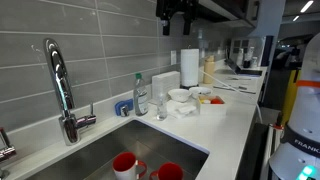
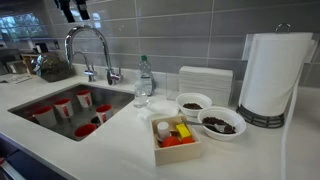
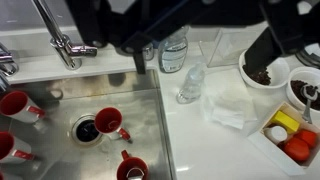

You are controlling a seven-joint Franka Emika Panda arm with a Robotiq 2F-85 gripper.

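My gripper hangs high above the counter, its dark fingers spread apart and nothing between them. At the upper left of exterior view 2 the same gripper hovers over the sink side. Several red-and-white mugs sit in the steel sink, among them a mug near the drain and another mug by the sink's right wall. In the wrist view, blurred finger shapes cover much of the top. A small clear bottle stands on the counter, well below the gripper.
A larger clear bottle stands beside the sink. Two white bowls with dark contents, including the nearer bowl, sit by a wooden box of small items. The faucet rises behind the sink. The front counter is clear.
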